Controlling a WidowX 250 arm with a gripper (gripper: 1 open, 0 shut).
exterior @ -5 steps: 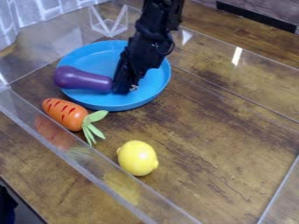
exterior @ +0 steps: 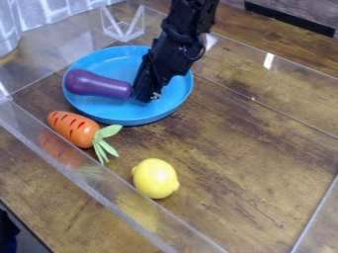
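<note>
A purple eggplant (exterior: 98, 85) lies on its side in a round blue plate (exterior: 109, 113) at the upper left. My black gripper (exterior: 144, 92) reaches down from the top into the plate, at the eggplant's right end. Its fingers are dark and overlap there, so whether they are open or closed on the eggplant is unclear. A toy carrot (exterior: 75, 128) with green leaves lies below the plate. A yellow lemon (exterior: 154, 178) lies nearer the bottom, at the middle.
A clear plastic barrier runs along the lower left, in front of the carrot. The right half of the wooden table (exterior: 258, 148) is bare.
The eggplant has shifted slightly, its left end now a little higher in view. The gripper has moved only slightly at the plate.
</note>
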